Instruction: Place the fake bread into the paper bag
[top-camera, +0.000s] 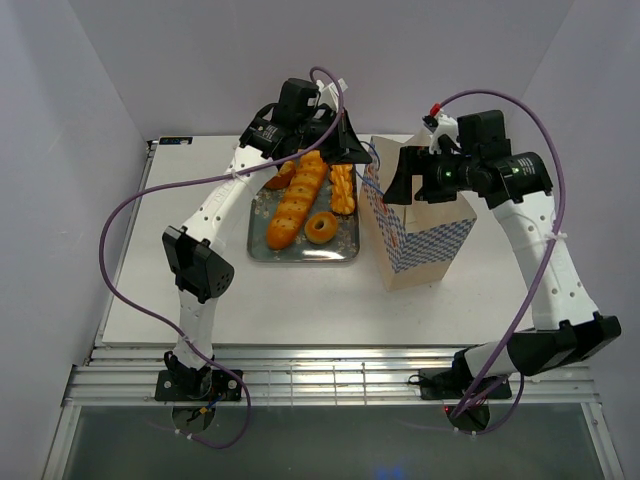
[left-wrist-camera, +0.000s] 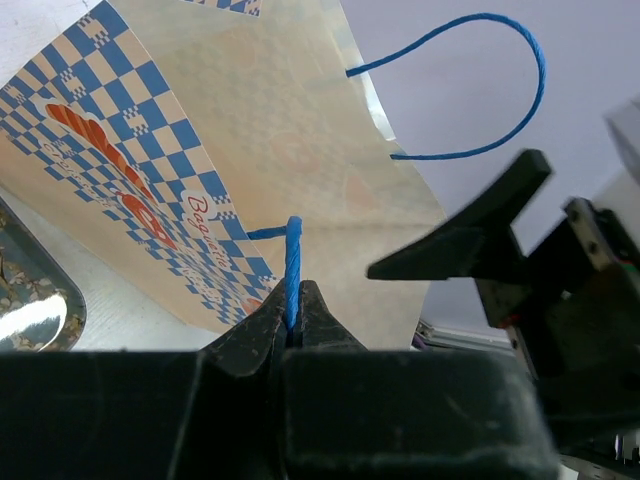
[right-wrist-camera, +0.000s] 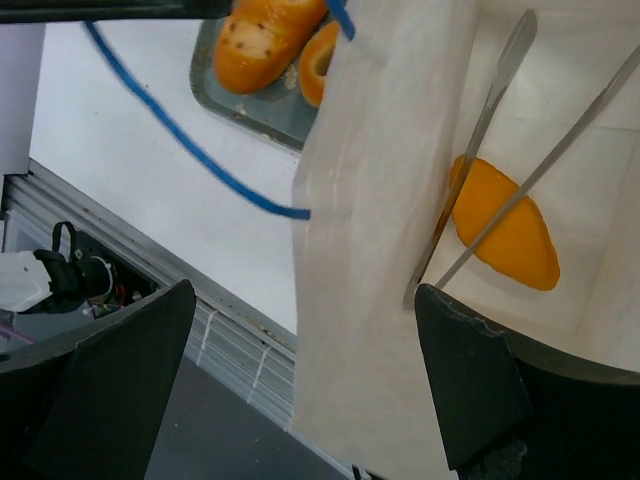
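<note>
The paper bag (top-camera: 430, 250), blue-and-white checkered, stands upright with its mouth open. My left gripper is shut on the bag's blue cord handle (left-wrist-camera: 292, 260) at the side facing the tray. Over the bag's mouth, my right gripper is open; between its spread fingers the right wrist view shows the bag's pale side wall (right-wrist-camera: 360, 250), and I cannot tell whether they touch it. Inside the bag lie an orange bread piece (right-wrist-camera: 520, 245) and metal tongs (right-wrist-camera: 492, 105). A long loaf (top-camera: 297, 202), a ring-shaped bread (top-camera: 321, 228) and a braided bread (top-camera: 342, 190) rest on the tray.
The grey tray (top-camera: 268, 254) stands left of the bag. Another blue handle (left-wrist-camera: 540, 80) loops from the bag's opposite side. White table (top-camera: 240, 310) is clear in front of the tray. Grey walls (top-camera: 60, 150) bound the sides and back.
</note>
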